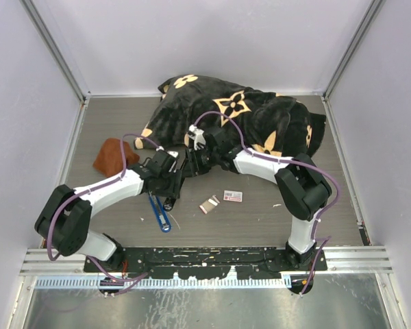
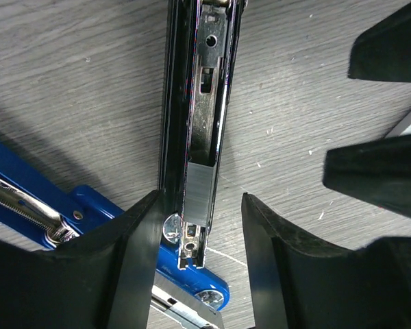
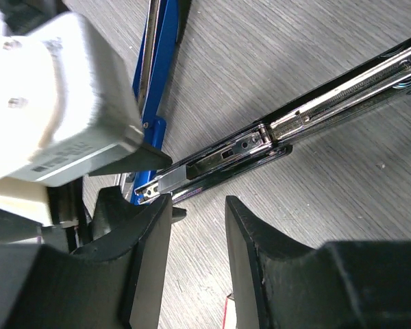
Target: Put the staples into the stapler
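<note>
The black stapler [image 1: 169,203] lies unfolded on the table, its magazine channel facing up in the left wrist view. Inside that channel, near one end, sits a short grey staple strip; the strip also shows in the right wrist view [image 3: 172,179]. My left gripper is part open above that end, one fingertip at either side, with no grip visible. In the right wrist view my right gripper is part open, its gap empty, beside the stapler. Its two dark fingers [image 2: 390,44] enter the left wrist view from the right.
A blue stapler [image 1: 160,214] lies close beside the black one. More staples [image 1: 209,204] and a small staple box [image 1: 233,196] rest to the right. Behind is a dark patterned blanket [image 1: 226,113]; a brown cloth [image 1: 111,157] is at left. The right-hand table area is otherwise clear.
</note>
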